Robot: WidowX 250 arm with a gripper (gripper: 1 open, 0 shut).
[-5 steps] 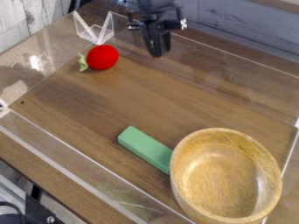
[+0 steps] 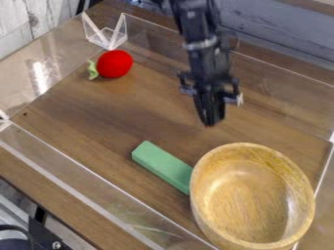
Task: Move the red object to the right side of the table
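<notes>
The red object (image 2: 116, 64), round like a tomato with a green bit at its left, rests on the wooden table (image 2: 124, 122) toward the back left. My gripper (image 2: 216, 109) hangs over the middle of the table, well to the right of the red object and nearer the camera. Its dark fingers are blurred, so how far apart they stand is unclear. No red thing shows at the gripper.
A large yellow bowl (image 2: 252, 195) fills the front right. Touching or close to its left side lies a green block (image 2: 162, 166). A white wire-like stand (image 2: 105, 31) is at the back left. Bare table spreads across the centre and right.
From near the back edge, the arm has come forward and to the right, its gripper now over mid-table. The red object, green block and bowl have stayed in place.
</notes>
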